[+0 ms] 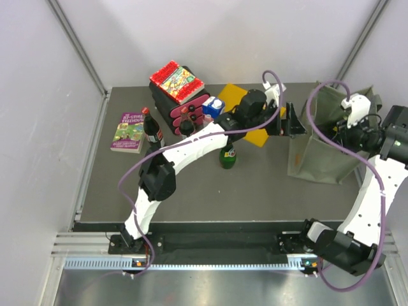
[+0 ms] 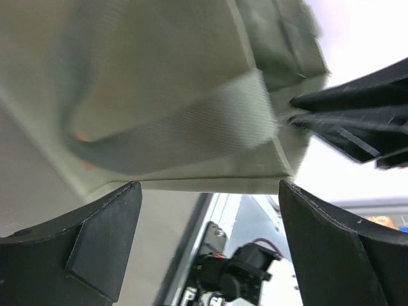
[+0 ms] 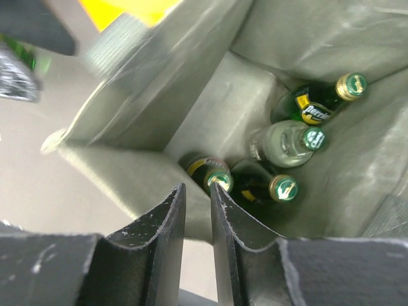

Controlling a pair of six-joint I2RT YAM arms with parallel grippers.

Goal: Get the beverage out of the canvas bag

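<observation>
The canvas bag (image 1: 319, 159) stands at the table's right. Looking into it in the right wrist view, several bottles lie or stand inside, such as a green bottle (image 3: 303, 102) and a clear bottle (image 3: 284, 143). My right gripper is over the bag, shut, its fingertips close together by the bag's wall; whether anything is pinched between them is hard to tell. My left gripper (image 1: 290, 126) is open at the bag's left side; in the left wrist view the olive fabric and a strap lie just ahead of its fingers.
To the left stand a green bottle (image 1: 227, 159), dark bottles (image 1: 152, 131), a carton (image 1: 213, 106), books (image 1: 127, 134), a red-bordered book on a stack (image 1: 176, 81) and a yellow folder (image 1: 255, 136). The table's front middle is clear.
</observation>
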